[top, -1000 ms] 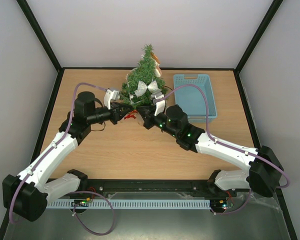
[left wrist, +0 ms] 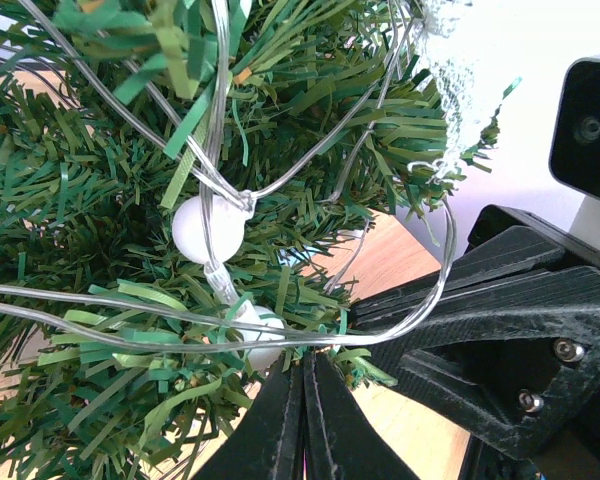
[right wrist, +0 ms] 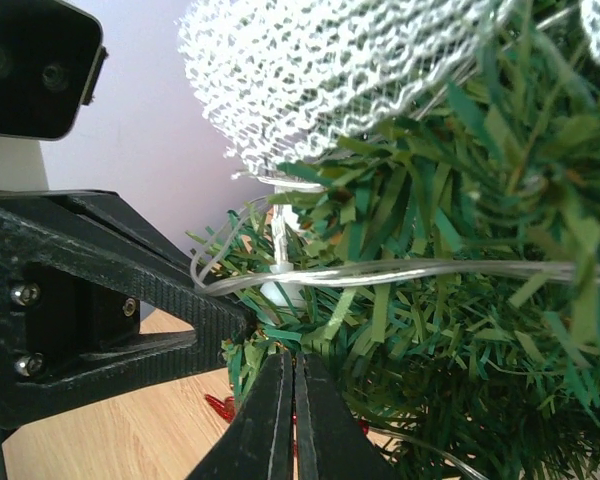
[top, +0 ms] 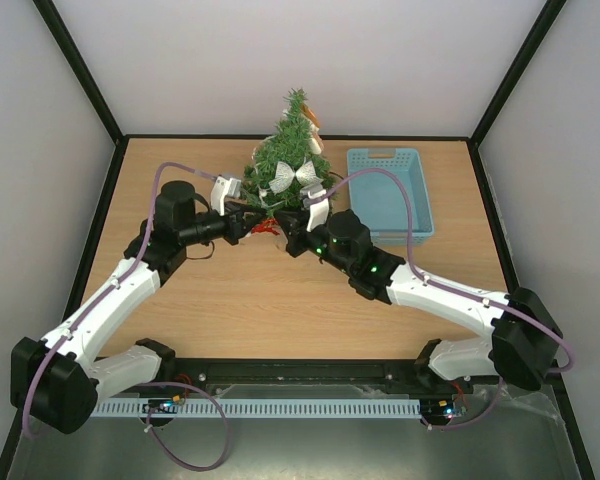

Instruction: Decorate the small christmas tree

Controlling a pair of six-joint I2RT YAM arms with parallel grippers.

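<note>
The small green tree [top: 285, 150] stands at the back middle, with a white bow [top: 295, 176] on its front. A clear light wire [left wrist: 170, 335] with white bulbs [left wrist: 210, 229] runs through its branches. Against the tree's lower left front, my left gripper [top: 263, 212] is shut; in the left wrist view the wire crosses just above its fingertips. My right gripper [top: 283, 216] is shut too, at the lower front; the wire [right wrist: 400, 270] passes above its tips in the right wrist view. I cannot tell whether either holds a thin piece of wire or branch.
An empty blue basket [top: 388, 195] stands right of the tree. Something red [top: 267, 227] shows under the front branches, between the grippers. Bare table [top: 250, 310] spreads in front. Both grippers are close together.
My left arm has shifted very slightly to the right, and the red thing by the tree's base looks a little different in position. The right arm has barely moved.
</note>
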